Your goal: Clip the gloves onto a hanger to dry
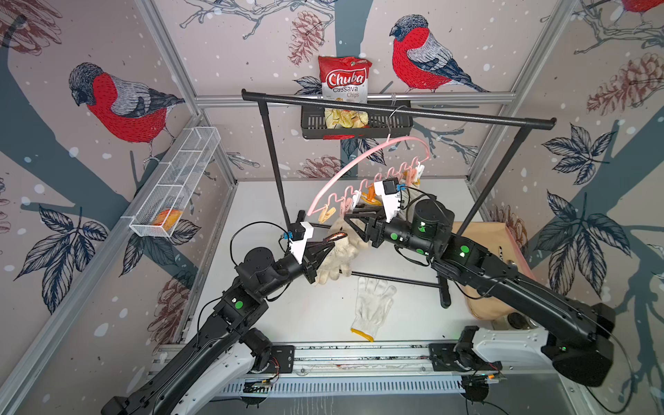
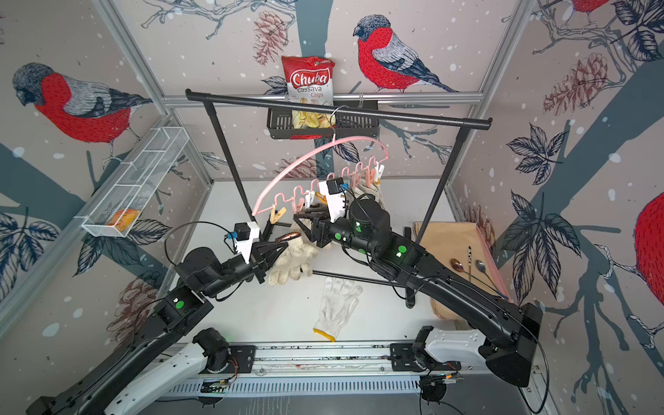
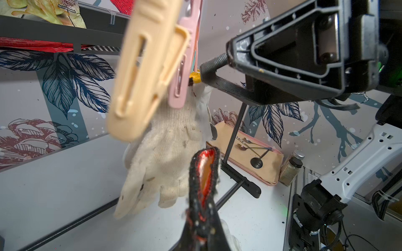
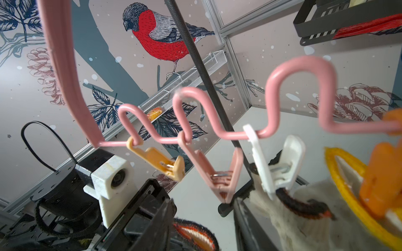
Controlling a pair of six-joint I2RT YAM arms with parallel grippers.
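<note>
A pink hanger (image 1: 366,155) with clothespins hangs on the black rail. Gloves (image 3: 155,150) hang beneath its clips. A white glove with orange cuff (image 1: 373,307) lies on the table. My left gripper (image 1: 325,245) is shut below a beige clothespin (image 3: 138,71), with a glove held in it by its dark, red-lined cuff. My right gripper stands open beside the lower clips, facing the pink clothespin (image 4: 209,175) and white clothespin (image 4: 272,163), holding nothing visible.
The black rack frame (image 2: 221,152) surrounds the arms. A tray with cutlery (image 2: 442,235) lies at right, a wire basket (image 1: 169,186) is on the left wall, and a chips bag (image 1: 344,79) sits at the back.
</note>
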